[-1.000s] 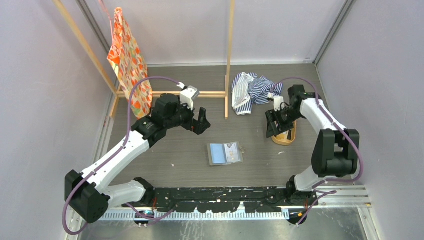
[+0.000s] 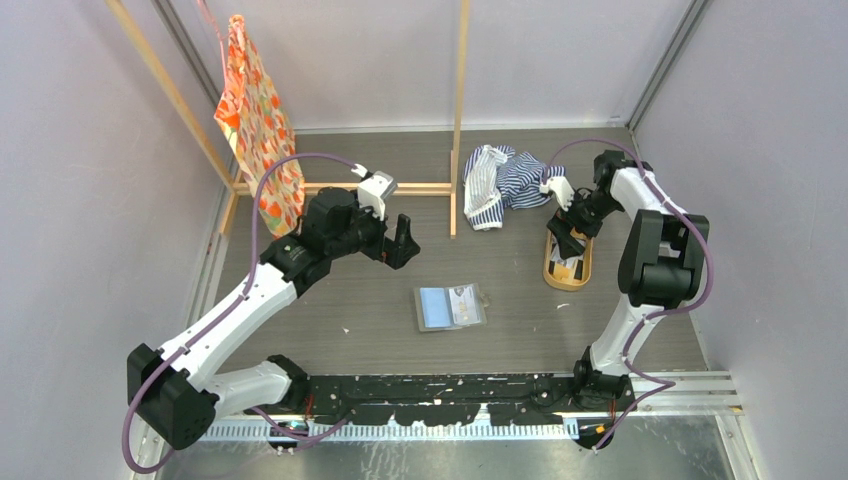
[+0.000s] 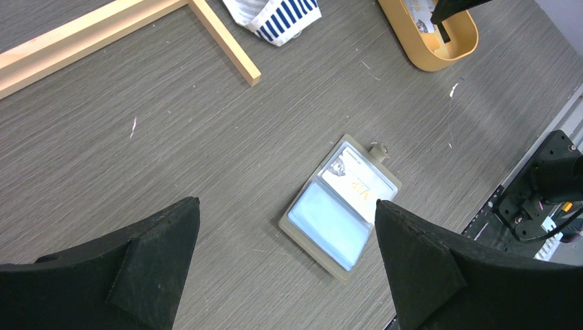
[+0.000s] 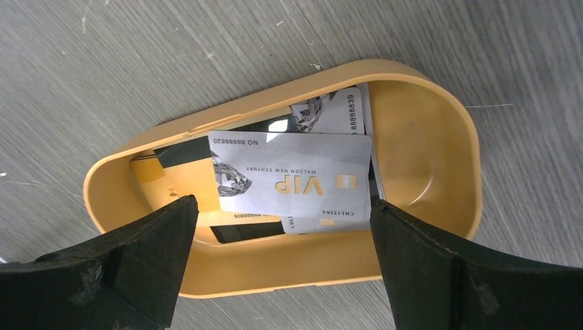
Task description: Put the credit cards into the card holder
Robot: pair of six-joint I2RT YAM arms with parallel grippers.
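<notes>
A flat, clear card holder (image 2: pixel 450 308) with a blue pocket lies on the table at front centre; one white VIP card (image 3: pixel 358 183) sits in its upper half. In the right wrist view a tan basket (image 4: pixel 440 103) holds several cards in a loose pile, with a silver VIP card (image 4: pixel 292 175) lying face up on top. Above this basket my right gripper is open, fingers apart, nothing between them. My left gripper hangs open and empty over the table, up and to the left of the holder in the top view.
A striped cloth (image 2: pixel 505 185) lies crumpled behind the basket. A wooden frame (image 2: pixel 420 189) stands at the back left with a floral orange cloth (image 2: pixel 262 120) hanging from it. Bare table surrounds the holder.
My right gripper has moved from the basket's left side to over it, swinging back and to the right. My left arm, the holder and the basket look unmoved.
</notes>
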